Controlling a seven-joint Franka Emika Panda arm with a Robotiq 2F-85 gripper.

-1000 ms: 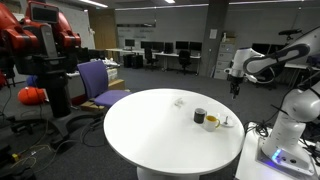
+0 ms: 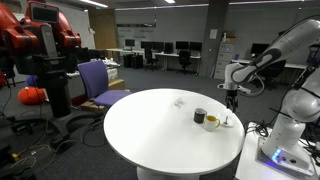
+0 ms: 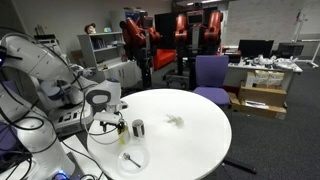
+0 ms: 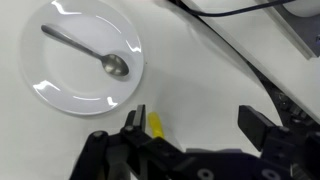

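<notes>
My gripper stands open above the white table (image 2: 150,135), with nothing held between its fingers. In the wrist view, a white plate (image 4: 60,82) with a metal spoon (image 4: 112,64) on it lies left of the fingers. Something yellow (image 4: 155,124) shows close by the left finger, partly covered by the gripper. A pale mug (image 2: 211,123) with yellow in it and a dark metal cup (image 2: 200,114) stand near the table's right edge in the first exterior view. From the second exterior view, the gripper (image 3: 116,130) hovers just beside the mug (image 3: 124,137).
A crumpled white item (image 3: 175,121) lies farther across the table, with much bare surface around it. A dark cable (image 4: 235,12) runs along the table edge near the arm's base. A purple chair (image 2: 95,78) stands beyond the table.
The arm has come down and toward the table, bringing the gripper lower and nearer to the mug. The objects on the table look unmoved.
</notes>
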